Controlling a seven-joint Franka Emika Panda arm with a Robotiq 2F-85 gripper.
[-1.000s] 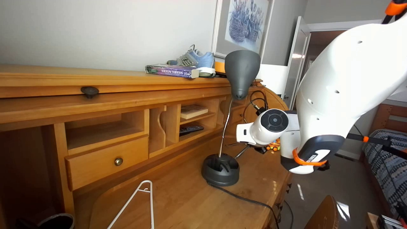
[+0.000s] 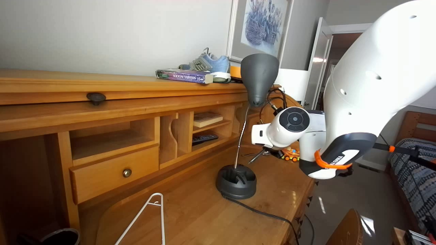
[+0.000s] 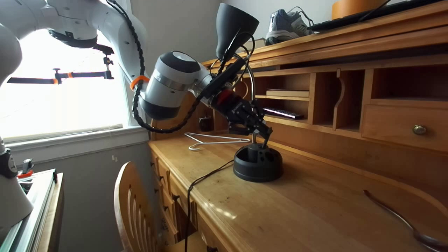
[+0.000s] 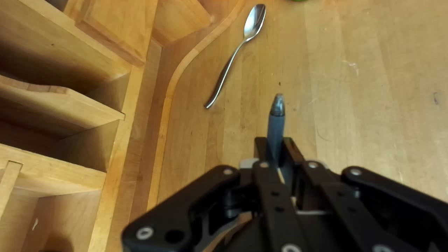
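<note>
A dark grey pen (image 4: 275, 130) with a metallic tip sticks out from between the fingers of my gripper, which is shut on it in the wrist view. Exterior view 1 shows the pen (image 2: 257, 156) slanting down and left, its tip above and to the right of the lamp base's rim in the picture. The black desk lamp has a round base (image 2: 236, 190) with open compartments, standing on the desk. From exterior view 2, my gripper (image 3: 267, 135) appears just above or behind that base (image 3: 258, 170); the depth between them is hard to judge.
A spoon (image 4: 254, 21) lies on the desk, with much bare wood around it. A white hanger (image 2: 162, 212) and a small orange toy (image 2: 290, 154) are also on the desk. The lamp's thin neck (image 2: 242, 136) and its cord (image 2: 261, 212) are near the arm.
The arm's wrist and the held pen have risen slightly. The pen's tip now sits higher and a little farther left in exterior view 1. The lamp has stayed in place.
</note>
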